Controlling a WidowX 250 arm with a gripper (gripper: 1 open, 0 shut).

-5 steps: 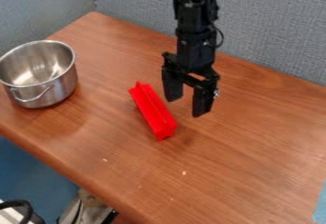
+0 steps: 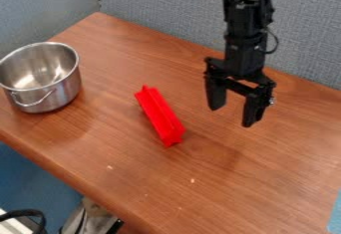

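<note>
A bright red elongated block lies diagonally on the wooden table, left of centre. My black gripper hangs to the right of it and a little higher in the view, its two fingers spread apart with nothing between them. A steel pot stands at the left edge of the table.
Grey padded walls run along the back and left. The table is bare at the front and right. Beyond its front left edge are a blue surface and some dark cables.
My gripper has moved to the right, away from the red block, which lies where it was. The pot has not moved.
</note>
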